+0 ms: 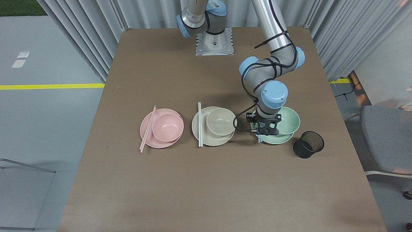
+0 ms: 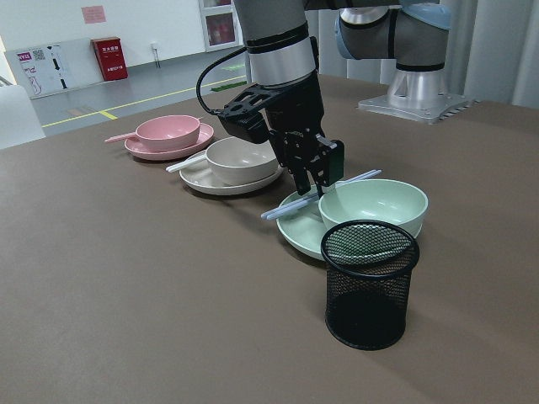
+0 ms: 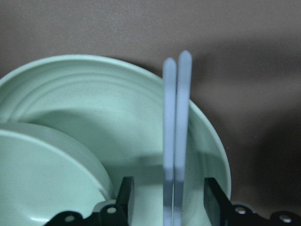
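Observation:
My gripper is open over the mint green plate [image 3: 89, 99], its fingers either side of a pair of pale lavender chopsticks [image 3: 169, 117] lying across the plate's rim. A mint green bowl [image 3: 47, 179] rests on that plate beside the left finger. In the front view the gripper's black housing [image 1: 264, 123] hides part of the green set. The left view shows the gripper low over the chopsticks [image 2: 286, 209], beside the bowl [image 2: 379, 199].
A black mesh cup [image 1: 308, 144] stands right of the green set. A cream plate, bowl [image 1: 220, 120] and chopsticks sit to the left, then a pink set [image 1: 167, 127]. The table's front half [image 1: 216, 193] is clear.

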